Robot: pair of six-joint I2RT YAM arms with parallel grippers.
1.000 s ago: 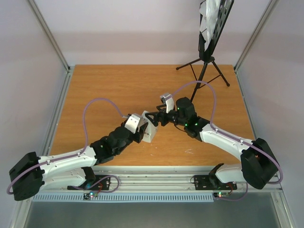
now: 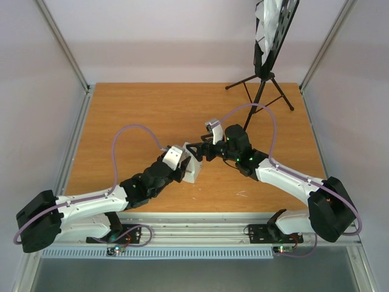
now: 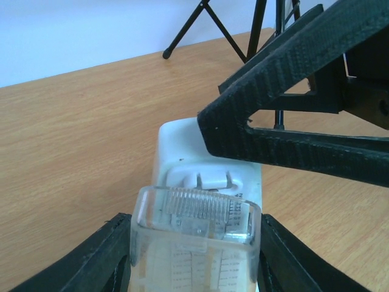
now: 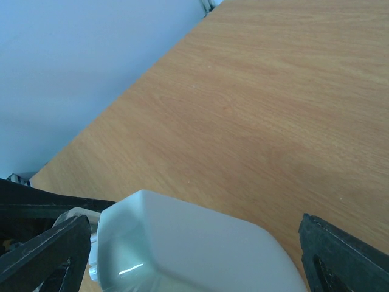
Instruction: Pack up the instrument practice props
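A white box-like case (image 2: 193,169) with rounded corners and a printed face (image 3: 209,173) stands near the middle of the table. My left gripper is shut on a clear rectangular plastic piece (image 3: 194,234) in front of that face. Whether the clear piece touches the case, I cannot tell. From the other side, my right gripper is open, its fingers (image 4: 331,252) straddling the white case (image 4: 200,243), with a gap at the right finger. A black music stand (image 2: 262,76) holding white sheets (image 2: 267,30) rises at the back right.
The wooden table (image 2: 146,106) is bare at the back and left. Tripod feet (image 2: 290,108) of the stand spread over the back right. Both grippers are close together, with a right finger reaching across the left wrist view.
My left arm and gripper have shifted slightly to the right, toward the case. The right arm and the stand have stayed where they were.
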